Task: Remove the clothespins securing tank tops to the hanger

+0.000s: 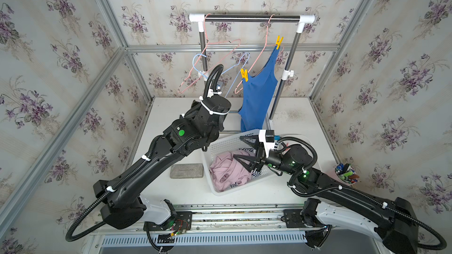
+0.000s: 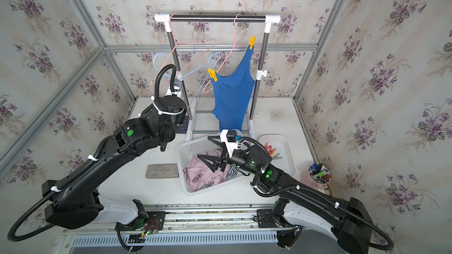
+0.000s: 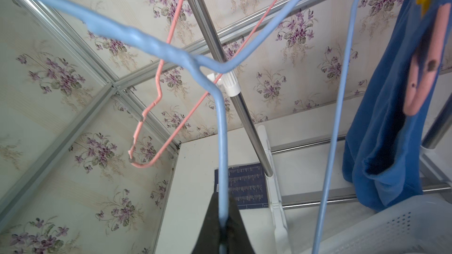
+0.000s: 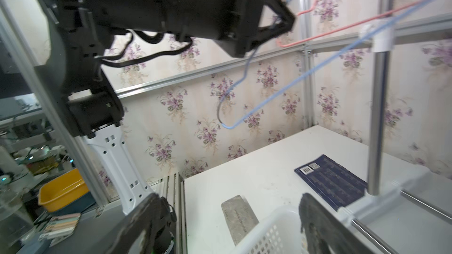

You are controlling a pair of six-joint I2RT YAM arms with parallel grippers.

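Observation:
A blue tank top (image 1: 258,96) hangs from the right-hand pink hanger (image 1: 256,58), with one yellow clothespin (image 1: 244,75) at its left strap and another yellow clothespin (image 1: 278,42) at its right. My left gripper is shut on the thin wire of a bare blue hanger (image 3: 221,127), which it holds up in front of the rack, left of the tank top. From above, the left fingers are hidden behind the arm. Over the basket my right gripper (image 1: 240,148) stands open, its fingers (image 4: 150,207) apart with nothing between them.
Below the rack rod (image 1: 254,18) hangs an empty pink hanger (image 1: 221,43) at the left. A white basket (image 1: 215,149) holds pink and striped cloth. Red clothespins (image 2: 269,149) lie in a white tray (image 2: 287,171) at the right. A grey slab (image 1: 186,170) lies at the left.

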